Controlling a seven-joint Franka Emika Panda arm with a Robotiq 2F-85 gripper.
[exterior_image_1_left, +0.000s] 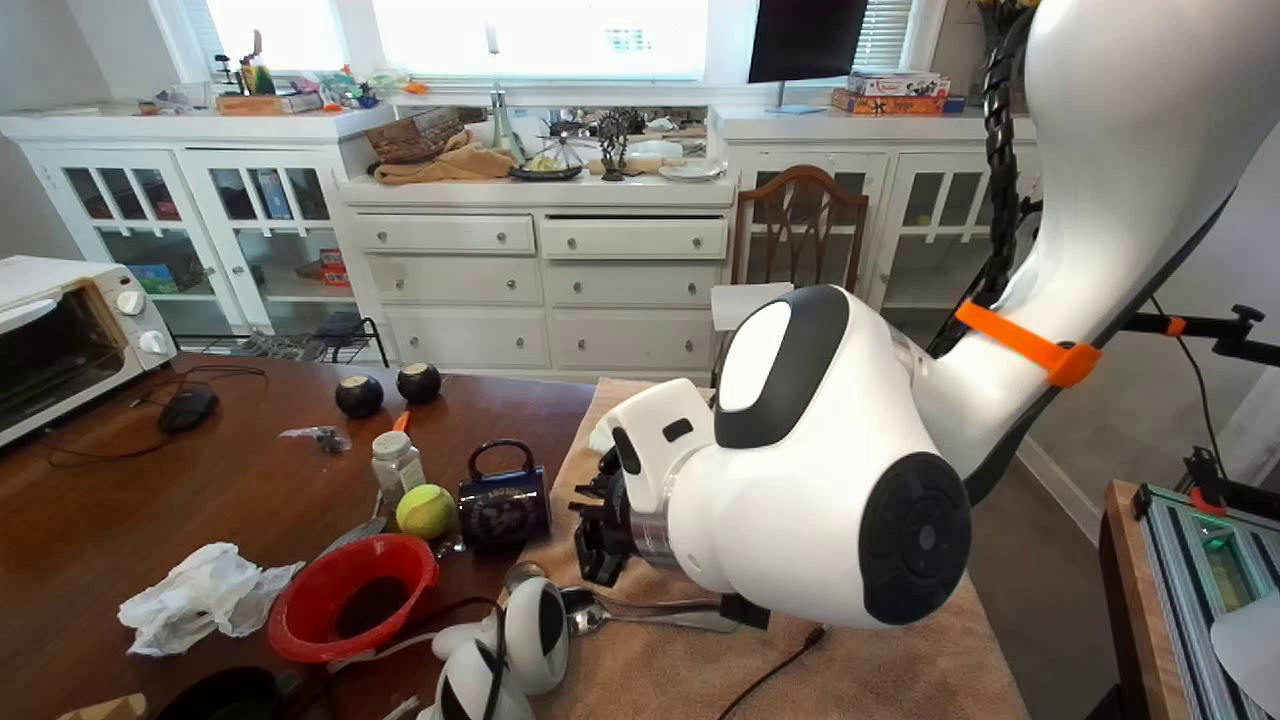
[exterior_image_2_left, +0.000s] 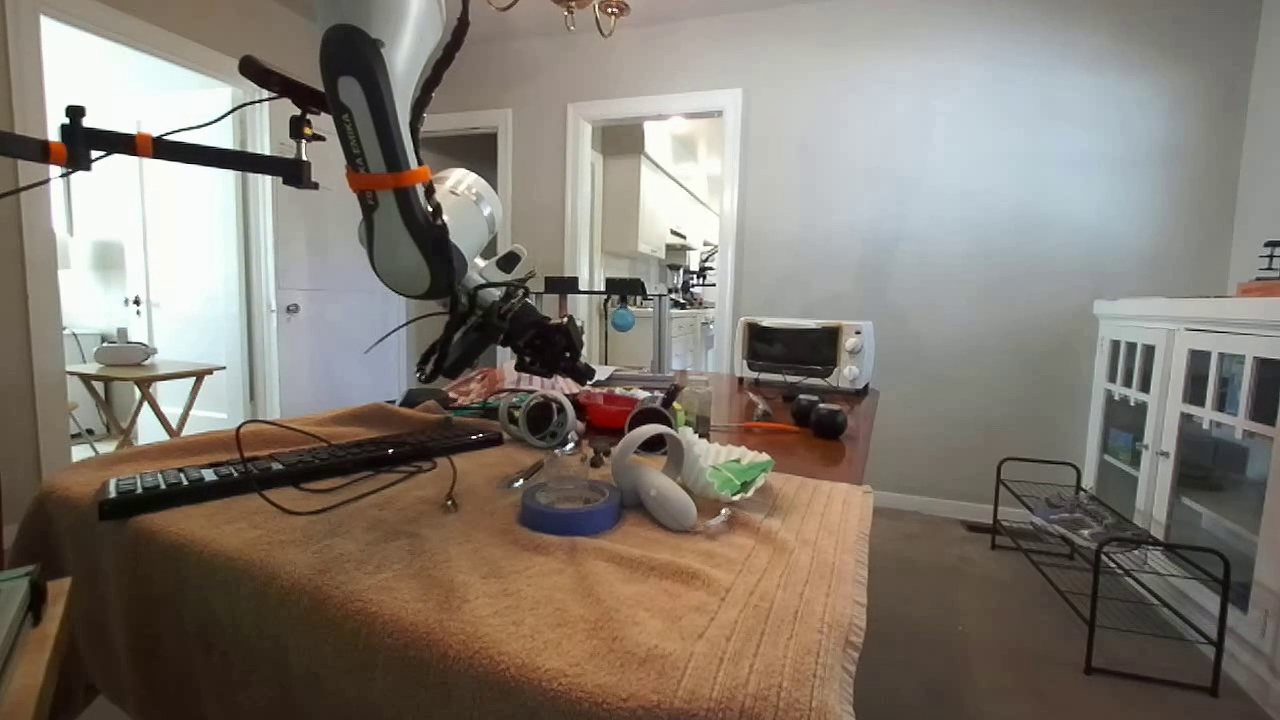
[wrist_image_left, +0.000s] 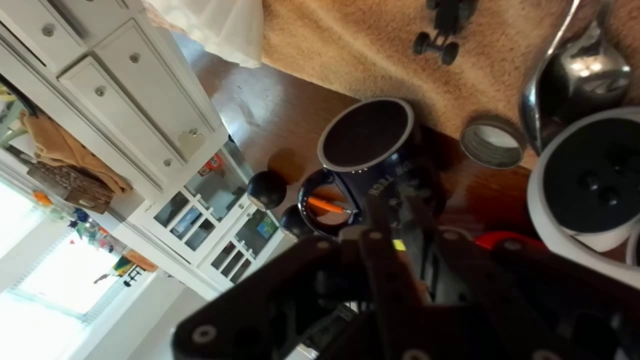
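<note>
A dark blue mug (exterior_image_1_left: 504, 506) lies on its side on the wooden table at the towel's edge, its handle toward the cabinets. In the wrist view the mug (wrist_image_left: 384, 147) shows its dark opening and some lettering, beyond my fingertips. My gripper (exterior_image_1_left: 588, 528) is just right of the mug, with a small gap between them in exterior view 1. The fingers (wrist_image_left: 379, 225) are partly open, a narrow space between them, and they hold nothing that I can see. A yellow-green tennis ball (exterior_image_1_left: 426, 511) lies left of the mug, and a red bowl (exterior_image_1_left: 314, 624) sits nearer the camera.
A clear shaker (exterior_image_1_left: 396, 466) stands behind the ball. White controllers (exterior_image_1_left: 536, 636), spoons (exterior_image_1_left: 588, 612) and a metal ring lid (wrist_image_left: 493, 143) crowd the mug's near side. Crumpled white plastic (exterior_image_1_left: 204, 596) lies left of the bowl. Behind the mug, to the left, two round black objects sit on the wood.
</note>
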